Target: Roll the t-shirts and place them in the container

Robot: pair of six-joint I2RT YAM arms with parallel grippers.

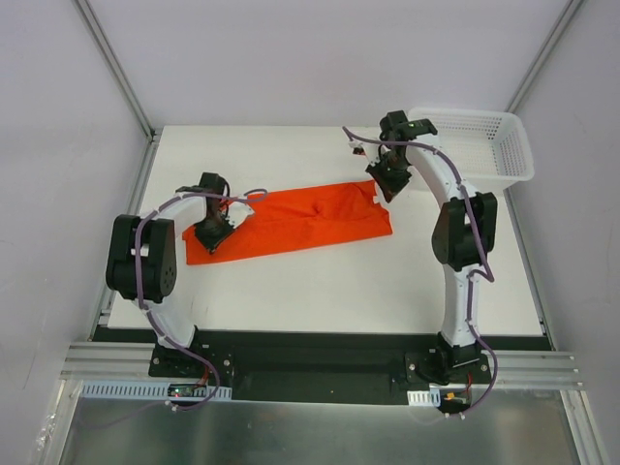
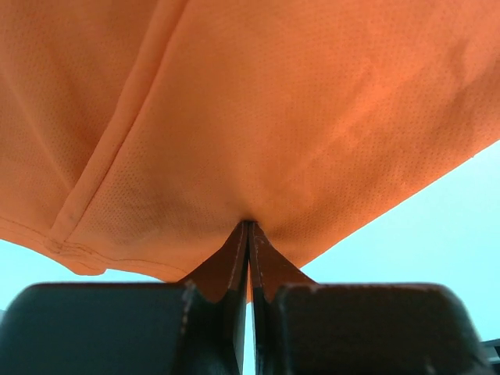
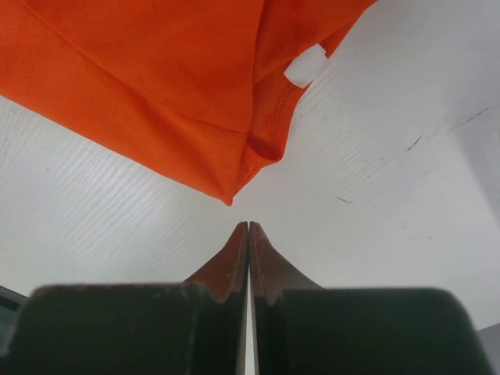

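An orange-red t-shirt [image 1: 300,225] lies folded into a long strip across the table, its layers and edges showing in both wrist views. Over its left end is my left gripper, shut, its tips against or just above the cloth [image 2: 258,133]; whether any fabric is pinched cannot be told. My right gripper is shut with nothing between its fingers, above bare table just off the shirt's right end. A small white tag [image 3: 306,66] sticks out from that end of the shirt.
A white plastic basket [image 1: 526,155] stands at the back right, close behind the right arm. The white table [image 1: 310,295] is bare in front of the shirt and behind it.
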